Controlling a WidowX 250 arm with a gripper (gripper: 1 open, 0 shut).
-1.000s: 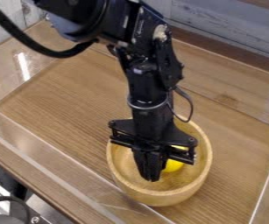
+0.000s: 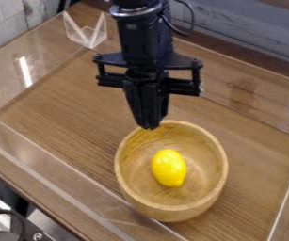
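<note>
A tan round bowl [image 2: 210, 198] sits on the wooden table with a yellow oval object [image 2: 169, 168] lying in it. The black gripper [image 2: 148, 113] is raised just above and behind the bowl's back rim, pointing down. It looks shut, with nothing visible between its fingertips.
Bare wooden table [image 2: 58, 122] spreads to the left and right of the bowl. A pale wall or raised edge runs along the back. A black cable lies at the lower left corner.
The gripper has moved up and back out of the bowl, uncovering the yellow object, which remains inside it.
</note>
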